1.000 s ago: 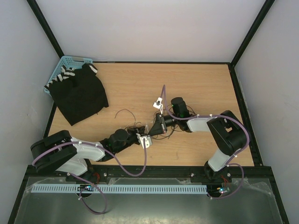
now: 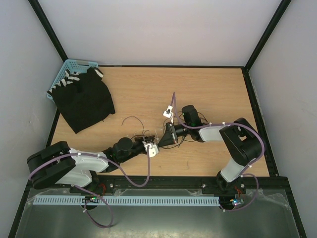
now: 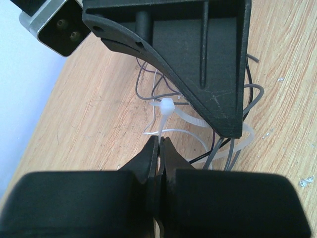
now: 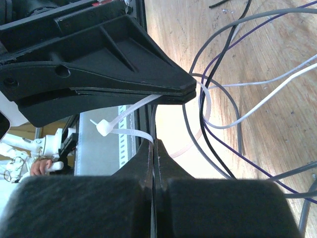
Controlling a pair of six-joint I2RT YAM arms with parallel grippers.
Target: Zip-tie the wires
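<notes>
A white zip tie (image 4: 137, 132) forms a loop around part of the wire bundle (image 4: 202, 111), with its square head (image 3: 167, 105) clear of the wires. My left gripper is shut on a thin strap that runs up to that head. Across from it, my right gripper is shut on the strap on the other side of the head, on the loop. Grey, black, purple and white wires pass through the loop, which still stands wide around them. In the top view the two grippers meet near the table's front, hiding most of the tie.
A black cloth with striped edging (image 2: 84, 99) hangs over a light-blue basket (image 2: 74, 64) at the back left. Loose wire ends (image 2: 132, 118) spread around the grippers. The back right of the wooden table (image 2: 163, 84) is bare.
The left arm and gripper have shifted slightly to the left, away from the right one. My right arm has barely moved.
</notes>
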